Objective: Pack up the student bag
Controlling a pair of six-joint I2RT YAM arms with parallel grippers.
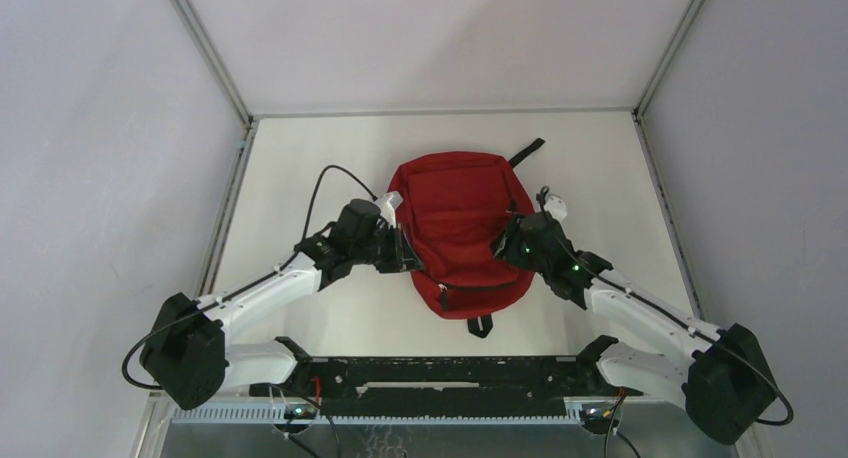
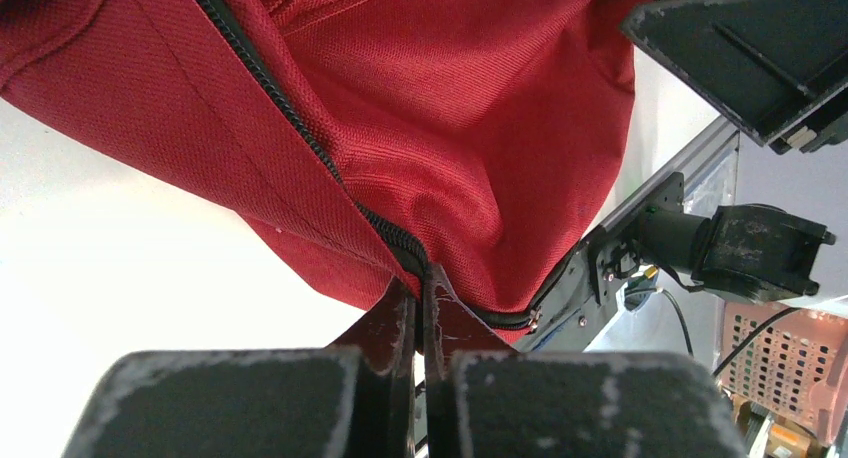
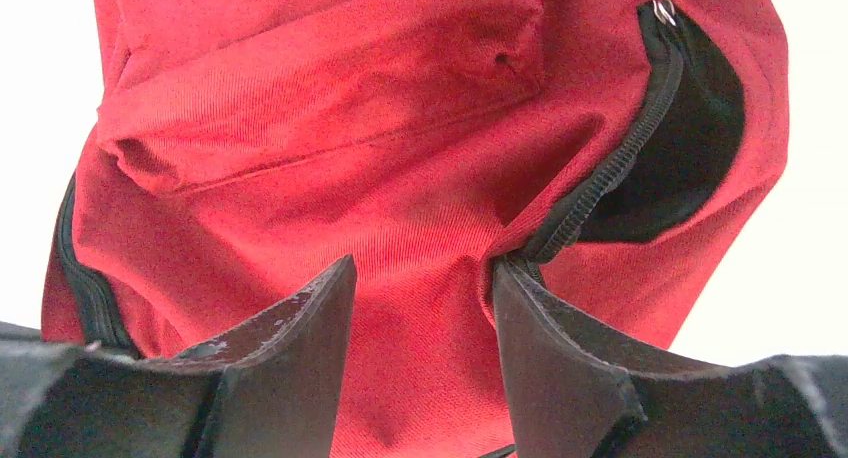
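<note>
The red bag (image 1: 462,236) lies on the white table in the top view, its front pocket upward. At the bag's left side, my left gripper (image 1: 408,262) is shut. In the left wrist view its fingertips (image 2: 428,283) meet on the edge of the red cloth beside the black zipper (image 2: 290,108). My right gripper is part open over the bag's right part. Its right finger (image 3: 530,318) touches the cloth by a black zipper (image 3: 610,173), and nothing is gripped between the fingers. Behind that zipper a dark opening (image 3: 690,138) shows.
A black strap (image 1: 526,152) sticks out at the bag's upper right, another strap (image 1: 480,326) at its bottom. Bare table (image 1: 310,148) surrounds the bag. No other loose object is on it.
</note>
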